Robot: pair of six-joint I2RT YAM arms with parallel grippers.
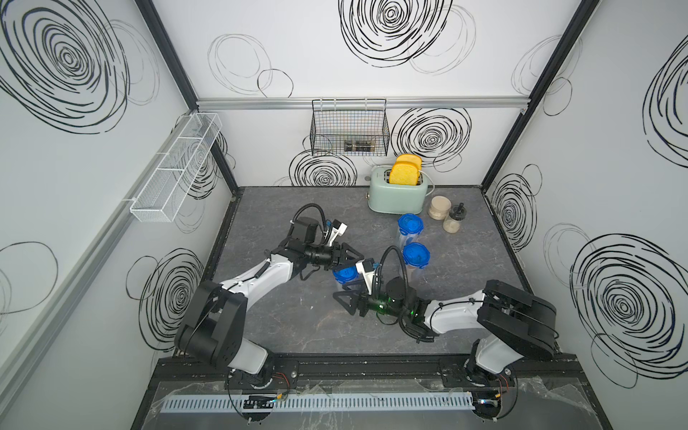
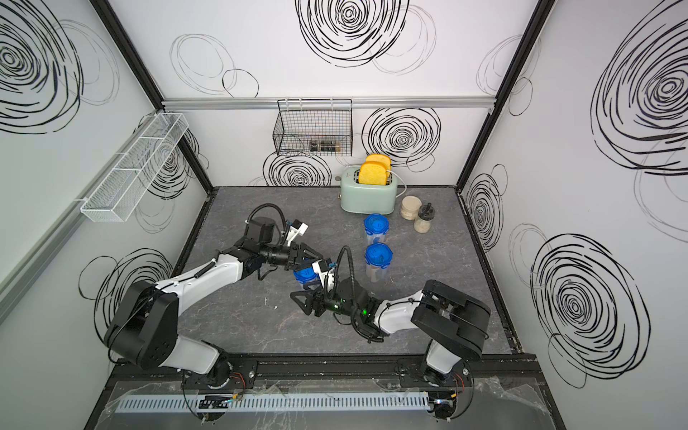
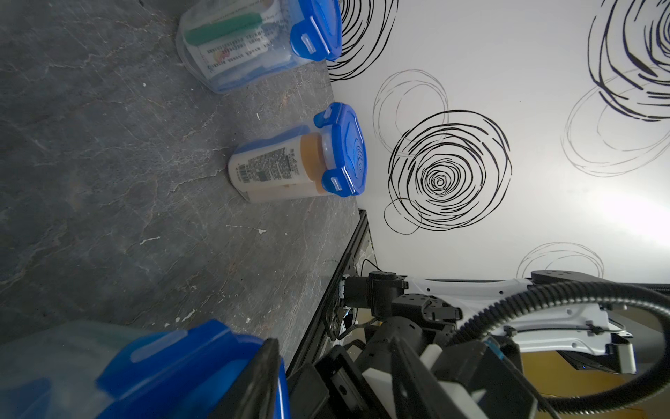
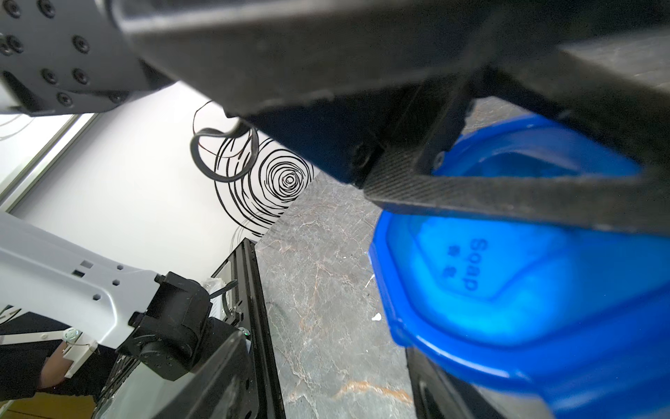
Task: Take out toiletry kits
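Three lidded plastic containers with blue lids are on the counter. One, its lid (image 4: 488, 279) marked "Soap", sits between my grippers, partly hidden by them. My left gripper (image 1: 351, 256) is just above and behind it, with that blue lid close to its fingertips in the left wrist view. My right gripper (image 1: 347, 297) is at its front, close against the lid. Both fingers appear parted; whether either touches the container is unclear. The other two containers (image 1: 415, 254) stand to the right, one behind the other.
A green toaster (image 1: 394, 197) with yellow slices stands at the back. Two small jars (image 1: 439, 208) are at back right. A black wire basket (image 1: 349, 129) hangs on the back wall, a white rack (image 1: 172, 168) on the left wall. The counter's left back is clear.
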